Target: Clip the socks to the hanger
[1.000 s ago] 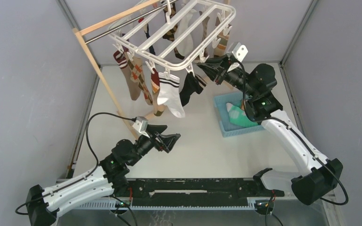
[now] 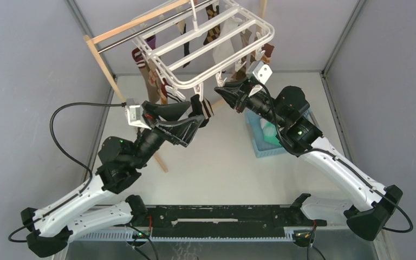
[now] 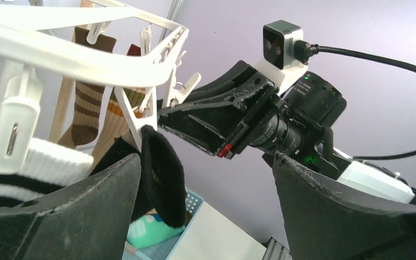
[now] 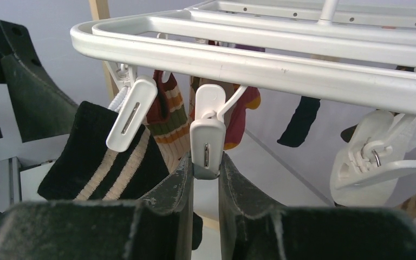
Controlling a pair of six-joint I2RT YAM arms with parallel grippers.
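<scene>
The white hanger hangs at the top with several socks clipped along it. My right gripper is shut on a white clip at its front edge. My left gripper is open, raised at the front left of the hanger, in front of the black striped sock and a white striped sock. In the left wrist view both socks appear between or just beyond its wide fingers; whether they touch is unclear.
A blue basket with teal cloth stands on the floor at the right. A wooden frame supports the hanger at left. The front middle of the white floor is clear.
My left gripper has risen up and forward to the hanger's front socks, now covering much of them. My right gripper has moved left and toward the front with the clip, and the hanger has shifted slightly.
</scene>
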